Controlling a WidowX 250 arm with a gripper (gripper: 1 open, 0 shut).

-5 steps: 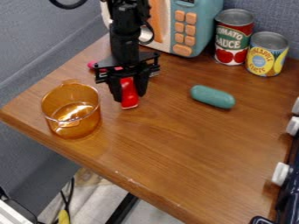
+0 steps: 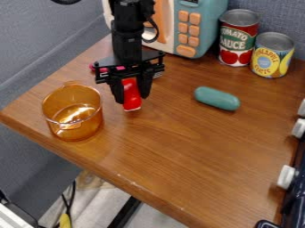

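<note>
My gripper (image 2: pixel 128 85) points down over the table, its black fingers around an upright red object (image 2: pixel 132 99), apparently shut on it; the object's lower end is at or just over the tabletop. To its left stands an amber transparent pot (image 2: pixel 71 116). A small pink item (image 2: pixel 93 68) lies behind the gripper, partly hidden.
A teal toy microwave (image 2: pixel 192 27), a red-and-green can (image 2: pixel 236 40) and a yellow can (image 2: pixel 272 57) stand at the back. A teal cylinder (image 2: pixel 217 99) lies to the right. Black rails with white knobs line the right edge. The table's front (image 2: pixel 179 178) is clear.
My gripper and the red object have barely moved over the last second. The other things have stayed in place.
</note>
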